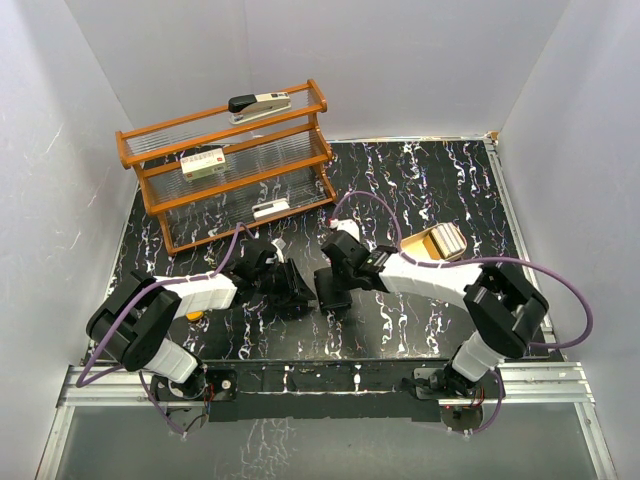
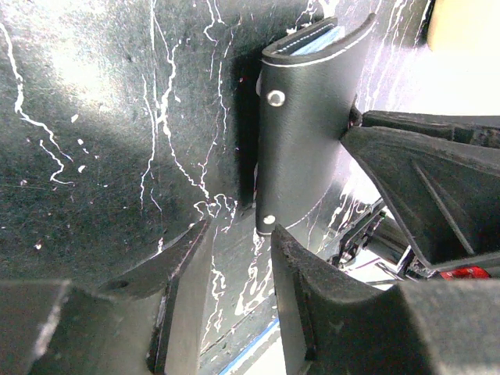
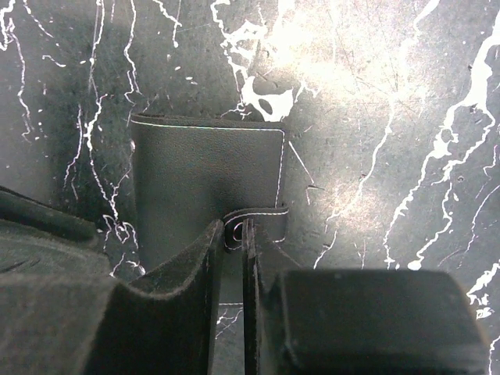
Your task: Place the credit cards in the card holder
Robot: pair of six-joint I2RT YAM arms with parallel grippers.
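The black card holder [image 1: 336,298] lies on the dark marbled table between my two arms, mostly under the right one in the top view. A blue edge shows inside its end in the left wrist view, where its side [image 2: 301,148] carries two silver studs. My left gripper is partly open beside its lower stud, nothing between the fingers. My right gripper has its tips close together at the holder's small strap [image 3: 266,223]; whether the strap is pinched is unclear. Light cards [image 1: 449,240] stand in a tan box [image 1: 418,247] at the right.
A wooden rack [image 1: 160,200] with a stapler [image 1: 259,105] and small boxes stands at the back left. A small yellow item [image 1: 194,316] lies just in front of the left arm. The table's front right is clear.
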